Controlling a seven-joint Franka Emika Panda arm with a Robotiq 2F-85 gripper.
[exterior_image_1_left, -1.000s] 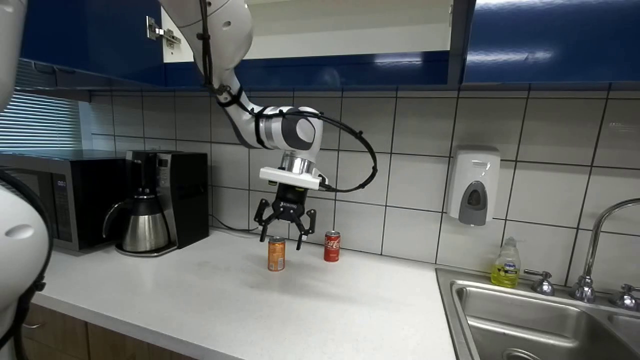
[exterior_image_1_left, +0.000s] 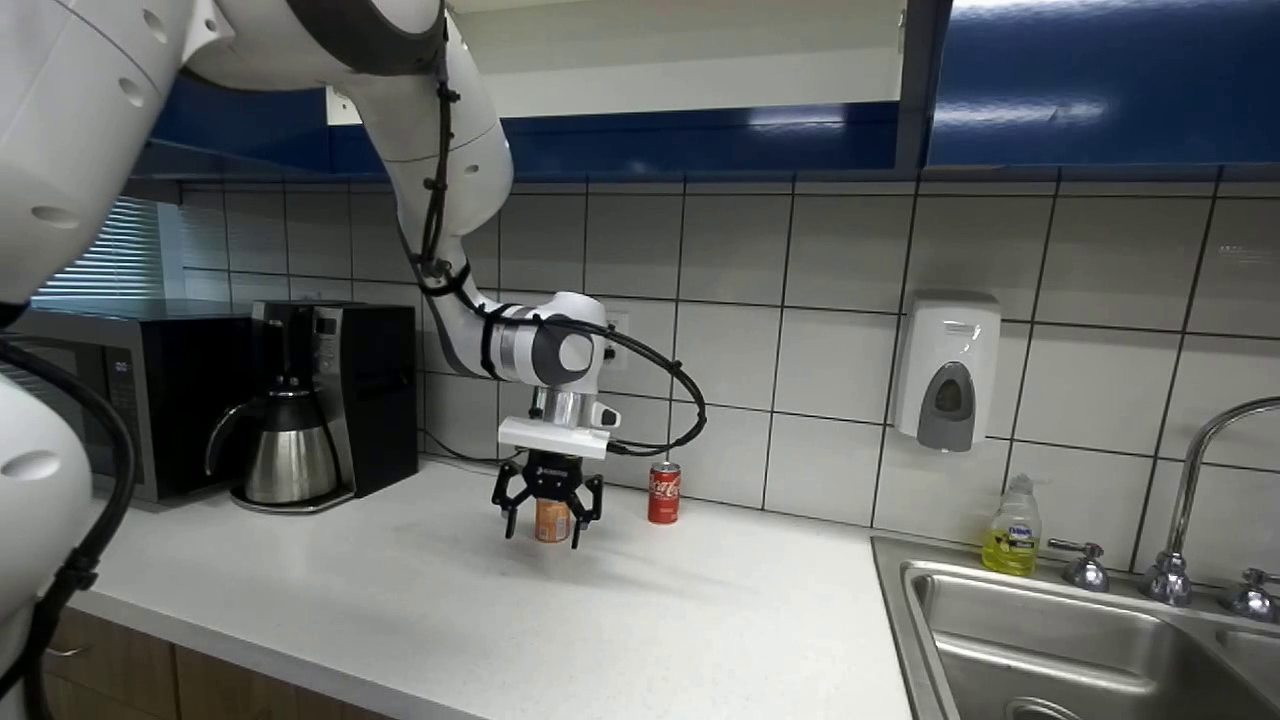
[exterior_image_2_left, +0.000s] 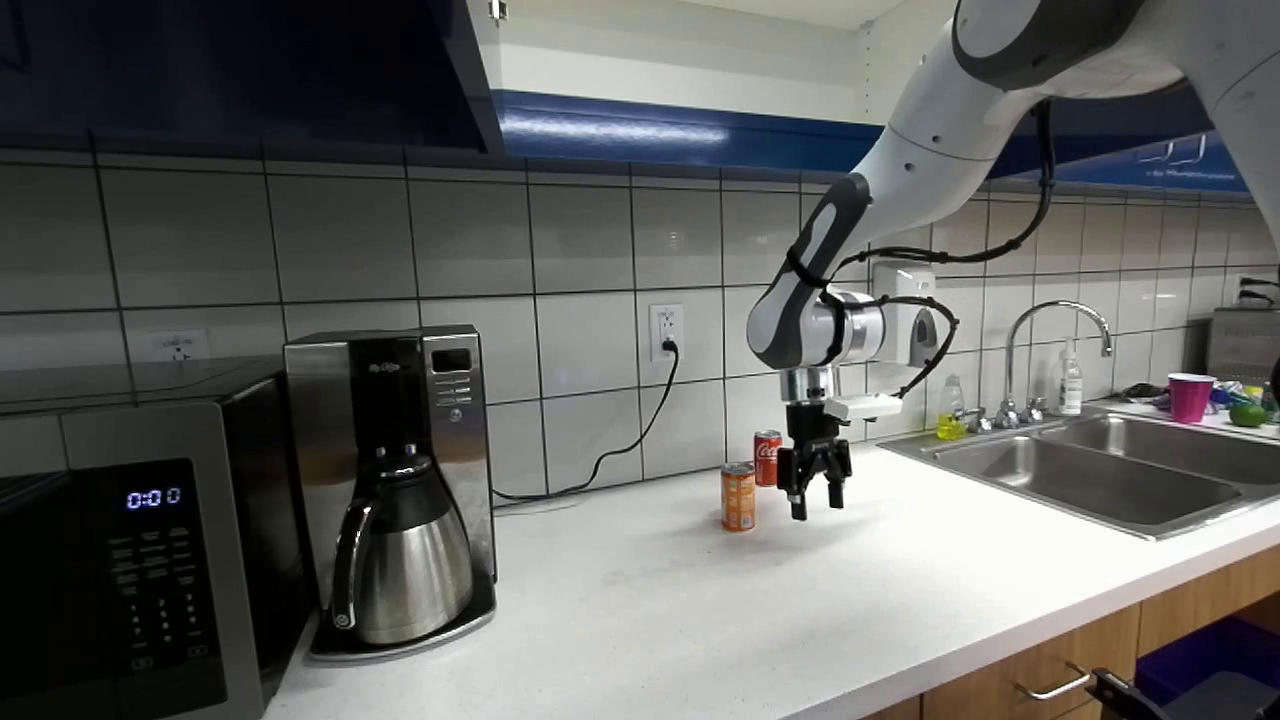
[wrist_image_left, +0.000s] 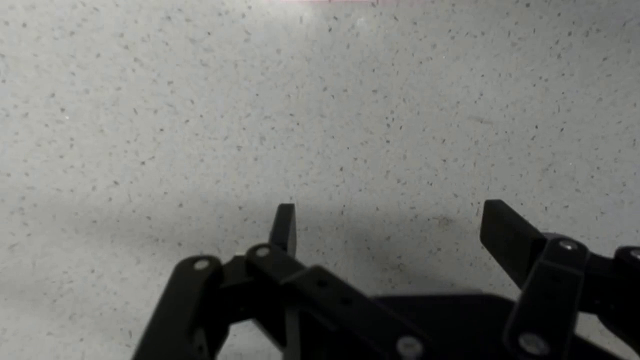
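Note:
An orange can (exterior_image_2_left: 738, 497) stands upright on the white counter, and a red Coca-Cola can (exterior_image_2_left: 767, 458) stands farther back, close to the tiled wall. My gripper (exterior_image_2_left: 818, 509) points down, open, to the right of the orange can in exterior view 2 and apart from it. From exterior view 1, the gripper (exterior_image_1_left: 545, 540) overlaps the orange can (exterior_image_1_left: 552, 521), partly hiding it; the red can (exterior_image_1_left: 663, 493) is in full sight to its right. Bare speckled counter lies between the spread fingers in the wrist view, where neither can shows clearly.
A coffee maker (exterior_image_2_left: 452, 360) with a steel carafe and a microwave (exterior_image_2_left: 132, 540) occupy the left side. To the right are the sink (exterior_image_1_left: 1080, 636) and a yellow soap bottle (exterior_image_1_left: 1014, 528). The front of the counter (exterior_image_1_left: 480, 636) is clear.
The arm has come down, with the gripper moving lower and slightly left in exterior view 1, now in front of the orange can. Both cans stay put, and the gripper remains open.

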